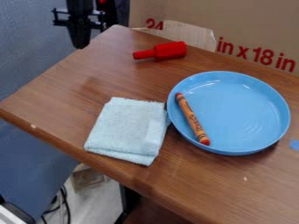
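Observation:
A blue plate (pixel 233 105) lies on the right of the wooden table, with an orange crayon (pixel 191 117) resting on it at its left side. A folded light blue cloth (pixel 126 131) lies left of the plate. A red bottle-shaped object (pixel 163 51) lies on its side toward the back. My dark gripper (pixel 80 35) is at the top left, by the table's back left corner, apart from these things; whether it is open or shut is not clear.
A cardboard box (pixel 251 31) stands behind the table. The left of the wooden table (pixel 76 87) is clear. Cables hang below the left edge.

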